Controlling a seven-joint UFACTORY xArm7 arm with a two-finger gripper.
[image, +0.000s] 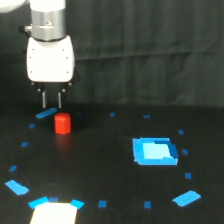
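A small red cube (62, 124) sits on the black table at the left rear. The white robot arm with its gripper (52, 97) hangs above and slightly behind and left of the cube. Its two thin fingers stand apart, with nothing seen between them.
A blue-taped square with a white centre (156, 152) lies at the right middle. A pale, bright object (54, 214) is cut off at the bottom left edge, with blue tape behind it. Small blue markers dot the table, whose middle is clear.
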